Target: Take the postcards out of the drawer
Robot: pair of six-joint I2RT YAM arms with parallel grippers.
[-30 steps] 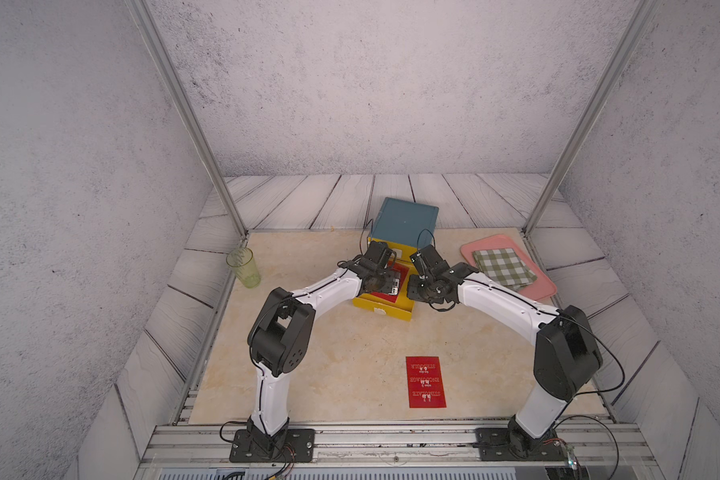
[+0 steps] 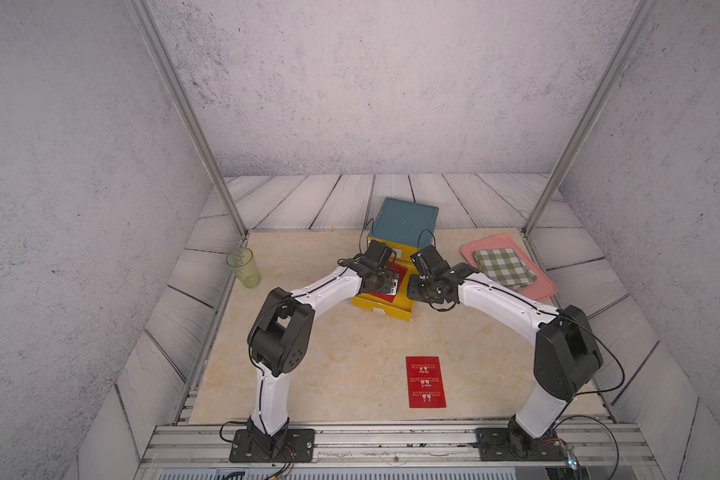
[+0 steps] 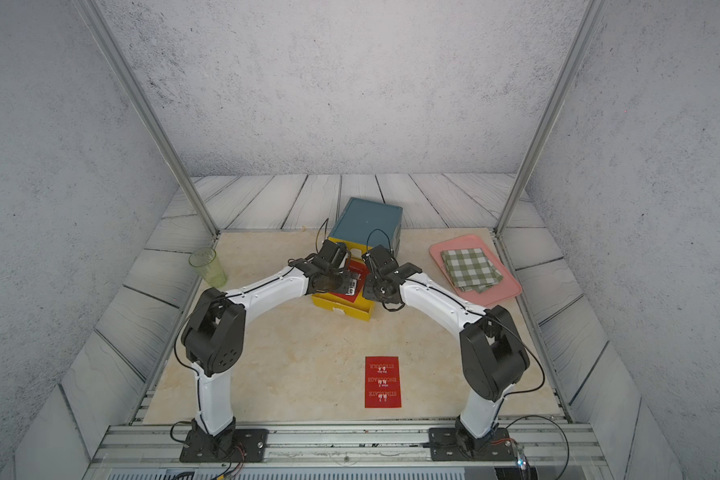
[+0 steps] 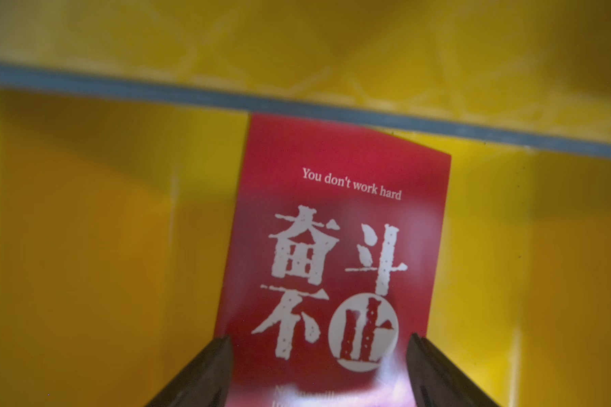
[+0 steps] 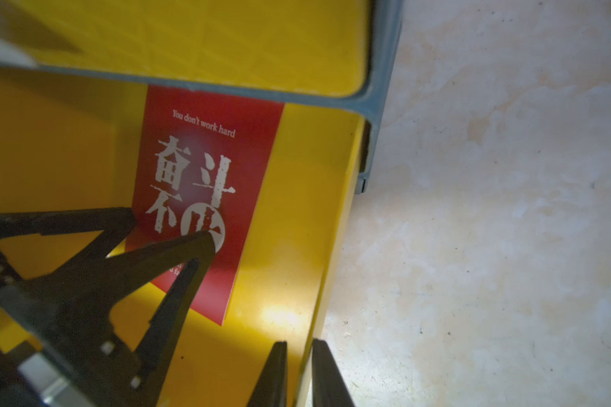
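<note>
A red postcard (image 5: 251, 162) with white Chinese characters lies in the pulled-out yellow drawer (image 5: 298, 176) of the blue cabinet (image 2: 405, 220). My left gripper hangs over the postcard with its fingers apart; in the right wrist view they reach over the card's lower half. My right gripper is at the drawer's right wall, which runs between its fingertips; whether it grips that wall is hard to tell. Another red postcard (image 2: 425, 381) lies on the table near the front.
A green glass (image 2: 244, 268) stands at the left, and a pink tray (image 2: 540, 288) with a checked cloth (image 2: 504, 268) lies at the right. The front middle of the table is largely clear around the loose card.
My left gripper shifts very slightly over the drawer between the top left views; the right arm and the other things look unchanged.
</note>
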